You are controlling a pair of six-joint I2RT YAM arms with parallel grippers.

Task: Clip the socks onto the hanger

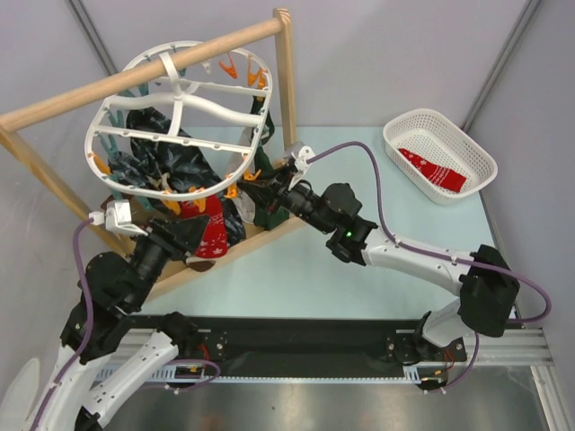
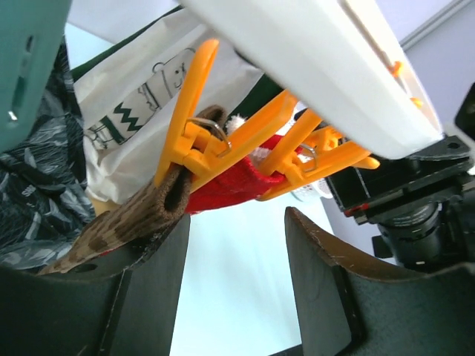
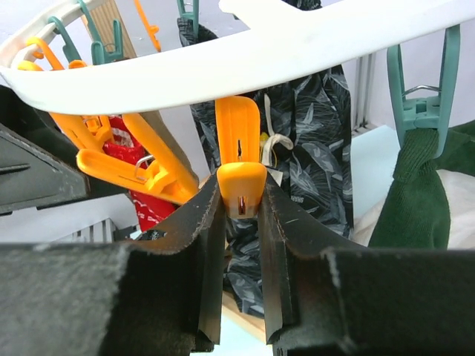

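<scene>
The white oval hanger point(image 1: 153, 190) hangs from a wooden frame, with orange and green clips along its rim. Below its front edge a red patterned sock point(image 1: 213, 235) hangs beside black crinkled material. In the left wrist view, an orange clip point(image 2: 194, 152) grips a brown sock point(image 2: 133, 215), and another orange clip point(image 2: 293, 174) is at red cloth point(image 2: 230, 185). My left gripper is partly open just below them, nothing between its fingers. My right gripper is shut on an orange clip point(image 3: 241, 178) under the rim; no sock shows in that clip.
A white basket point(image 1: 422, 130) at the right holds another red sock point(image 1: 433, 169). A green sock point(image 3: 415, 196) hangs from a green clip point(image 3: 423, 96). The wooden frame point(image 1: 286, 81) stands close around the hanger. The front table area is clear.
</scene>
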